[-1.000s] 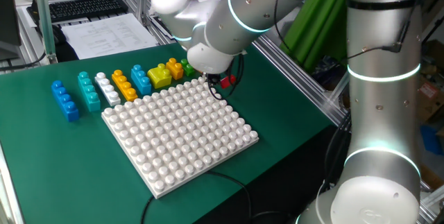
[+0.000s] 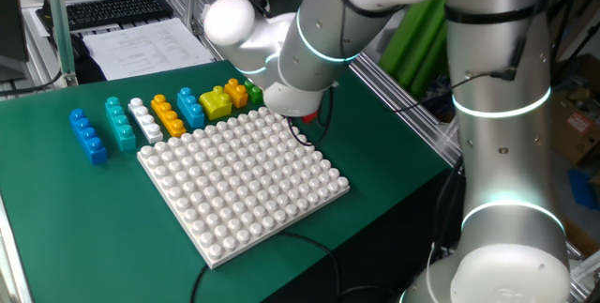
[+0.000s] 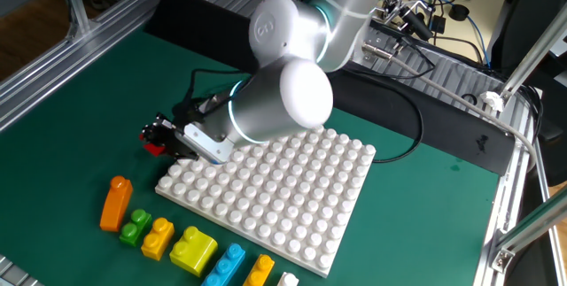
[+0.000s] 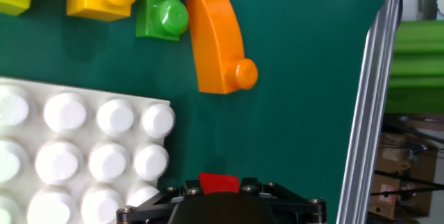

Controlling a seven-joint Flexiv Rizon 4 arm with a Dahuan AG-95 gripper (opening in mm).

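Note:
A red brick (image 4: 218,182) shows at the bottom edge of the wrist view, between the dark fingers of my gripper. Most of the brick is cut off or covered there, and whether the fingers press on it cannot be made out. In exterior view 2 my gripper (image 3: 162,135) is low over the green table, with the red brick (image 3: 152,148) at its tip, just off the corner of the white studded baseplate (image 3: 306,252). The arm hides the gripper in exterior view 1, where only a bit of the red brick (image 2: 310,117) peeks out.
An orange curved brick (image 4: 216,40) stands near the baseplate's corner. Beside it runs a row with a green brick (image 3: 135,227), a yellow-green brick (image 3: 193,251) and several others, ending in a dark blue brick (image 2: 88,137). The baseplate carries no bricks. A metal rail (image 4: 370,106) borders the table.
The arm's wrist has shifted right and lower in exterior view 1, over the red brick, which was in plainer sight before. The baseplate and the row of bricks have stayed put.

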